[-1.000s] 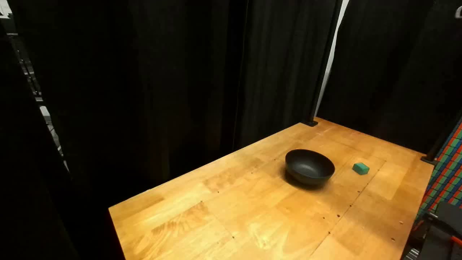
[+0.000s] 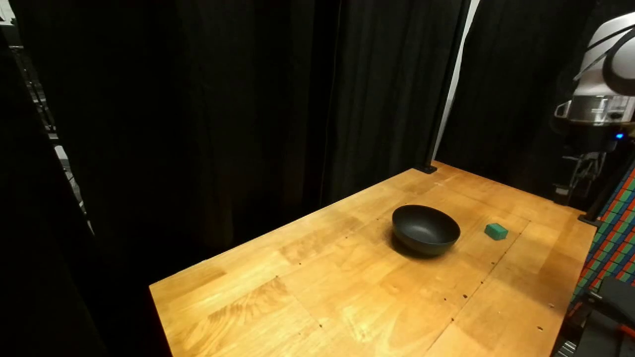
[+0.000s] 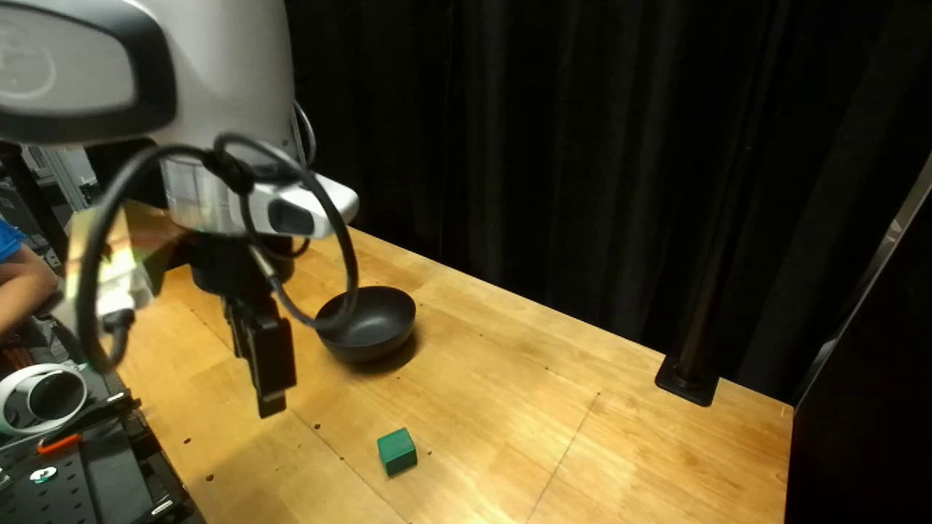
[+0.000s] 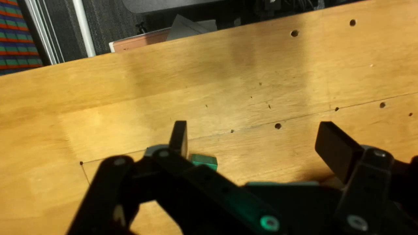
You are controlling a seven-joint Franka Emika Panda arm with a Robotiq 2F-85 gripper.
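A small green block (image 3: 397, 451) lies on the wooden table, apart from the black bowl (image 2: 425, 230). The bowl stands upright and looks empty in the first exterior view. My gripper is open above the table, its fingers (image 4: 331, 150) wide apart with nothing held. In the wrist view the green block (image 4: 204, 161) shows near the left finger, partly covered by the gripper's body, and lies well below it. Exterior view 2 has the gripper's dark fingers (image 3: 271, 362) hanging left of the block and in front of the bowl (image 3: 371, 323).
Bare wooden table (image 2: 357, 297) surrounds the bowl and block. A black post base (image 3: 687, 380) stands at the table's edge, with dark curtains behind. Cables (image 3: 349, 262) loop out from the wrist. Past the table's side sits a dark cart (image 3: 52, 489) with a white roll.
The arm and gripper have come into the first exterior view from the right, where only a sliver showed at the edge before. The bowl and block have stayed put.
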